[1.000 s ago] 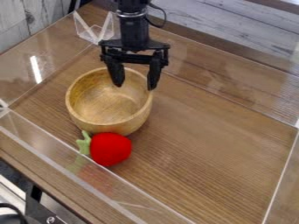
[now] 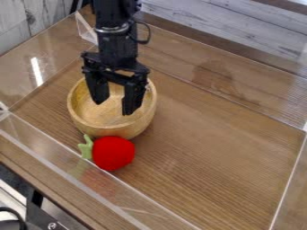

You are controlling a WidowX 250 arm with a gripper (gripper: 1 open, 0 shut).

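My black gripper [image 2: 114, 85] hangs open, its fingers spread over the back part of a tan wooden bowl [image 2: 111, 122], with nothing visible held. A red toy strawberry with a green top lies just in front of the bowl on the wooden table.
The wooden tabletop [image 2: 222, 126] is clear to the right. A pale edge runs along the left side, and a clear plastic object stands at the back left, partly behind the arm. Something dark sits at the bottom left corner.
The gripper has moved toward the front and slightly left, down over the bowl. The bowl and the red toy strawberry have stayed where they were.
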